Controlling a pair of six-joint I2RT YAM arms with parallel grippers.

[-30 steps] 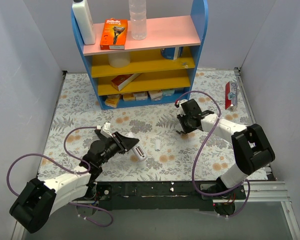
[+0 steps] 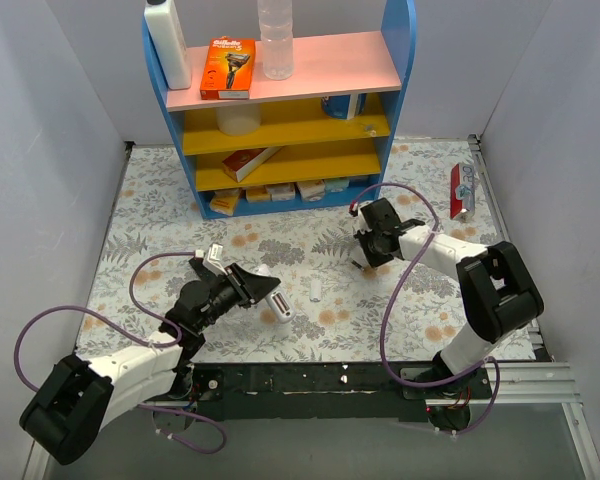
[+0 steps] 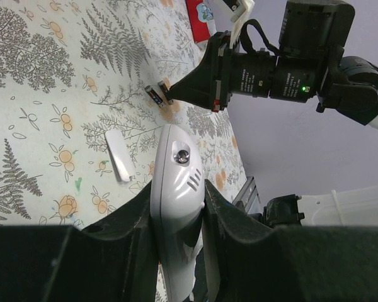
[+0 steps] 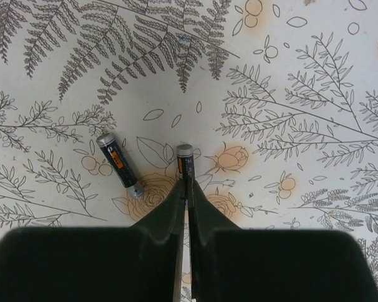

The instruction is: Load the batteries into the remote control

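My left gripper (image 2: 263,283) is shut on the white remote control (image 3: 176,170), its battery bay facing up in the top view. A loose white cover (image 3: 120,155) lies on the floral mat to the right of it in the top view. My right gripper (image 2: 368,256) is low over two small black batteries. In the right wrist view one battery (image 4: 120,163) lies free on the left; the other (image 4: 185,157) is at the tips of the fingers, which are close together. Whether they grip it is unclear.
A blue shelf unit (image 2: 395,70) with boxes and bottles stands at the back. A red box (image 2: 462,190) lies at the right rear. The mat is clear around the batteries.
My right gripper has shifted slightly at the batteries. The left gripper and remote look unchanged.
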